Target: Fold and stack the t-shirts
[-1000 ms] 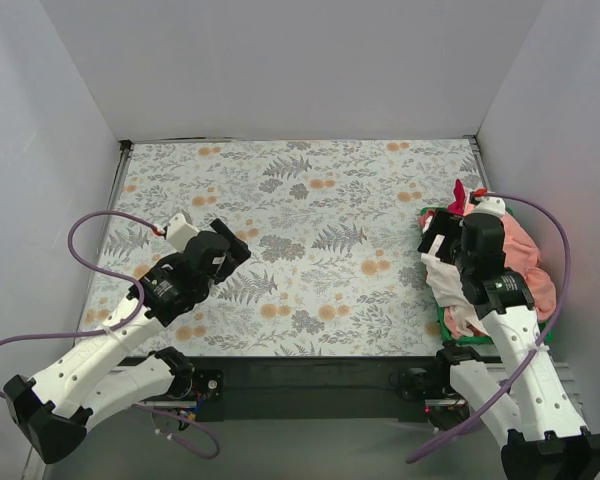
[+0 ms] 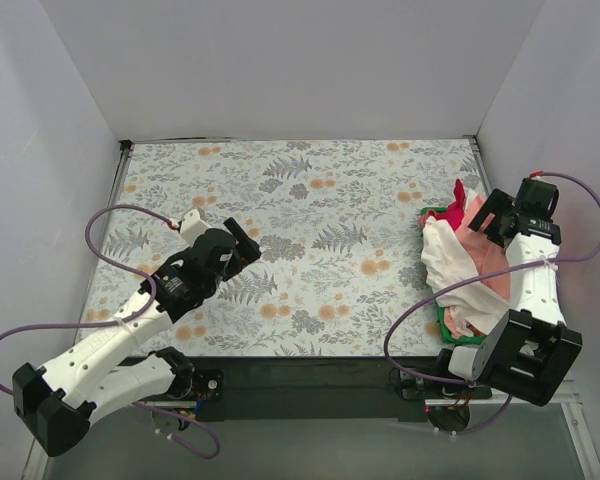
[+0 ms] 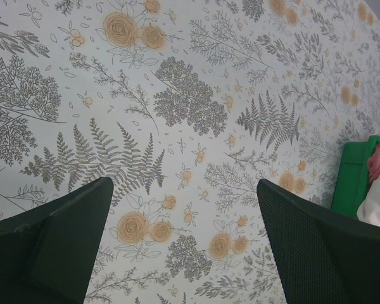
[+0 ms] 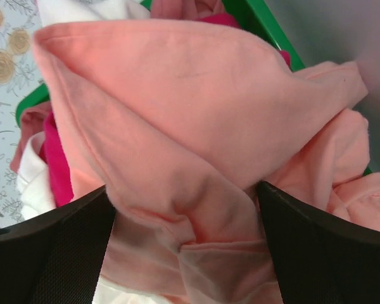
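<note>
A green bin point(image 2: 446, 330) at the table's right end holds crumpled shirts: a white one point(image 2: 445, 262), a red one point(image 2: 456, 205) and a pink one point(image 4: 171, 114), which fills much of the right wrist view. My right gripper point(image 2: 490, 222) stands open over the pink shirt, close to the fabric. My left gripper point(image 2: 242, 250) hangs open over the bare left half of the table, with only the patterned surface between its fingers in the left wrist view.
The patterned table point(image 2: 330, 200) is clear across its left and middle. A grey wall point(image 2: 580, 120) runs close along the bin's right side, and others border the back and left.
My right arm has swung right and toward the back, its gripper shifting rightward over the pink shirt. My left arm has moved slightly right.
</note>
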